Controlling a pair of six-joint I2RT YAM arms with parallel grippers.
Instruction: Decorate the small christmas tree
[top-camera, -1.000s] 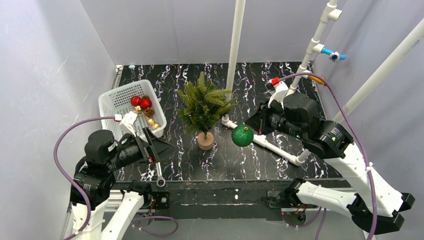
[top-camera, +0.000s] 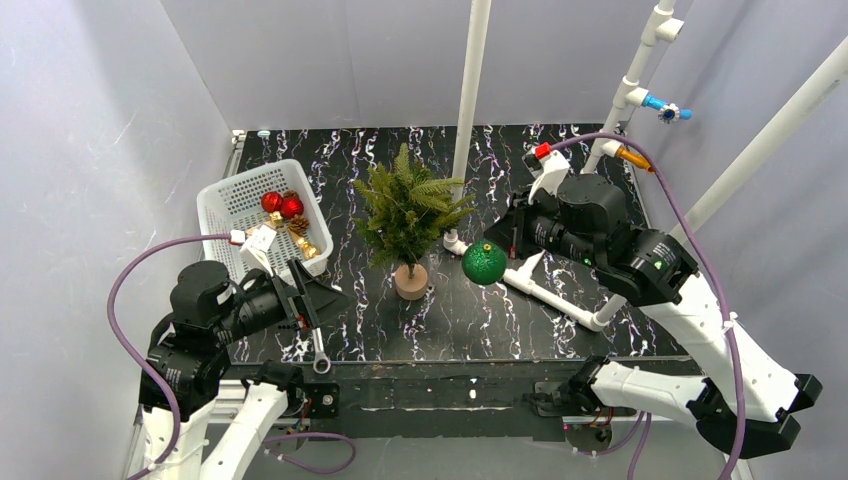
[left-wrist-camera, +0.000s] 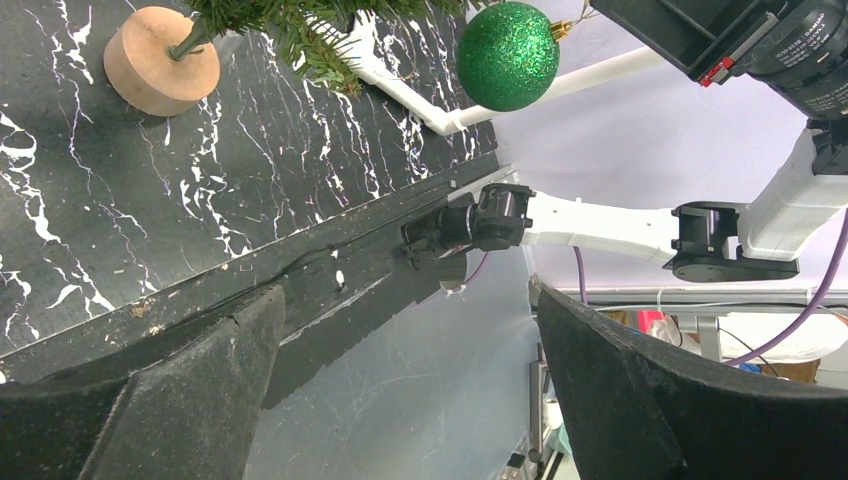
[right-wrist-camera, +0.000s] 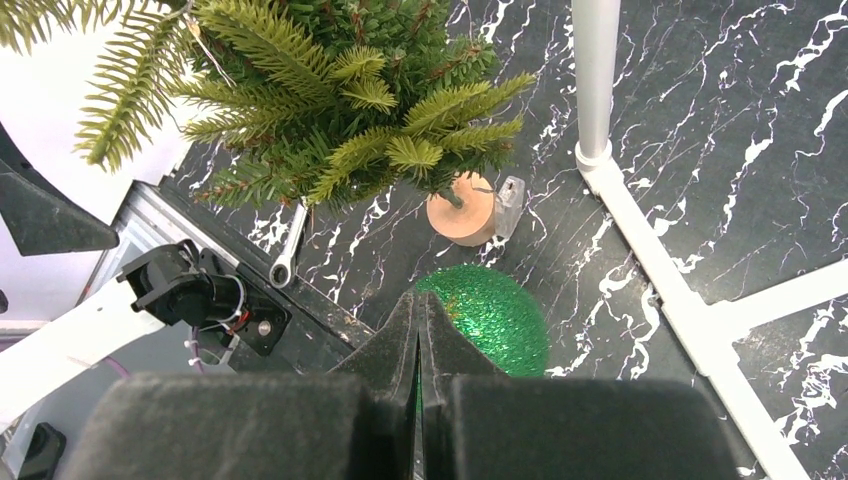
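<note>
A small green Christmas tree (top-camera: 410, 205) stands upright on a round wooden base (top-camera: 410, 281) in mid-table. To its right, a glittery green bauble (top-camera: 484, 263) hangs in the air by its thin gold loop. My right gripper is shut on that loop, its fingers (right-wrist-camera: 395, 345) pressed together; they hide the loop and part of the bauble in the right wrist view. Bauble and tree look apart from above. On the tree's left my left gripper is open and empty, its two fingers (left-wrist-camera: 200, 370) wide apart.
A white basket (top-camera: 213, 211) at left holds red baubles (top-camera: 291, 207), a pinecone (top-camera: 299, 225) and gold ornaments (top-camera: 308, 247). White pipes (top-camera: 548, 295) run behind and right of the tree. A wrench (top-camera: 320, 352) lies at the front edge. Front-centre table is clear.
The right gripper has shifted slightly left and up in the top view, the green bauble moving slightly with it. The left arm, tree and basket have stayed still.
</note>
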